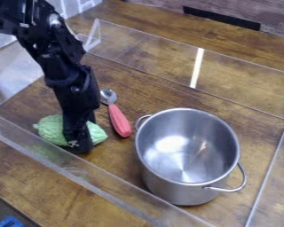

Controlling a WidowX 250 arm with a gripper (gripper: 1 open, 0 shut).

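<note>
My black gripper (82, 135) is lowered at the left, its fingers down around a bumpy, oblong green vegetable, like a bitter melon. Just right of the gripper lies a spoon with a red handle (117, 121), its metal head pointing to the back. A steel pot (190, 186) with side handles stands at the right front.
The wooden table (138, 49) is open behind the spoon and pot. Clear panels or edges run along the front left, the back and the right of the work area.
</note>
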